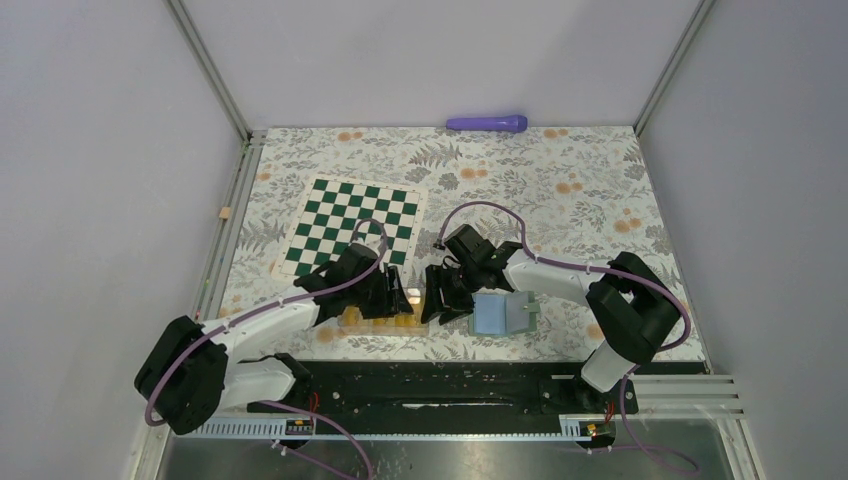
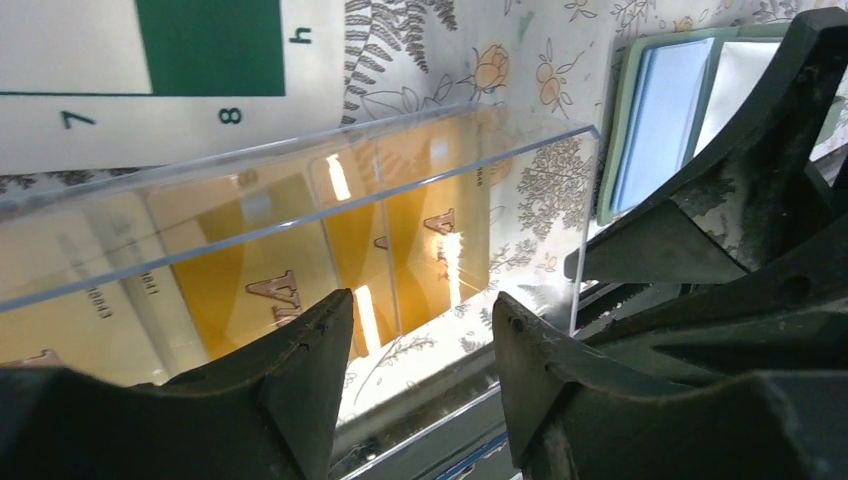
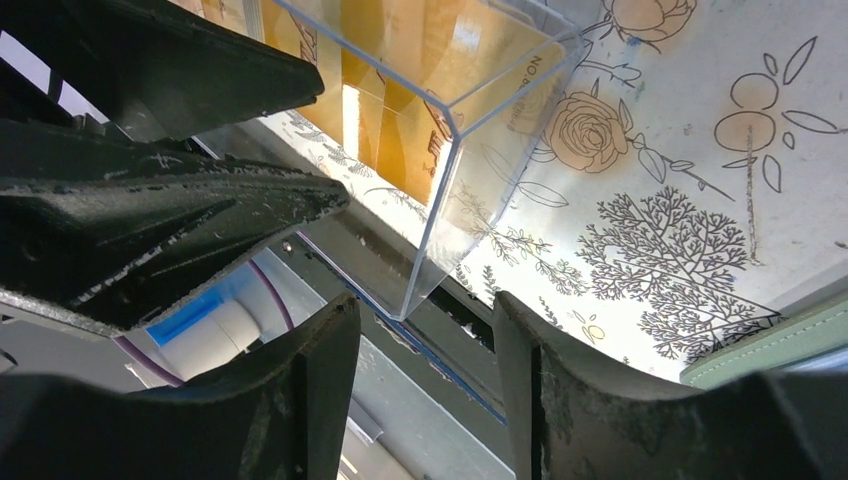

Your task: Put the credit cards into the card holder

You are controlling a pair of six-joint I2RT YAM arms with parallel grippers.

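Observation:
A clear acrylic box (image 2: 540, 134) holding several orange-gold cards (image 2: 250, 280) lies at the table's front, left of centre. My left gripper is over it, fingers apart with nothing between them. My right gripper stands open at the box's right end, nothing between its fingertips; the two grippers are close together. A green card holder with blue and white inserts (image 1: 490, 315) lies just to the right, under the right arm.
A checkered board (image 1: 350, 215) lies behind the box. A purple microphone-shaped object (image 1: 485, 123) is at the back edge. The back right of the table is clear. The front edge is close to both grippers.

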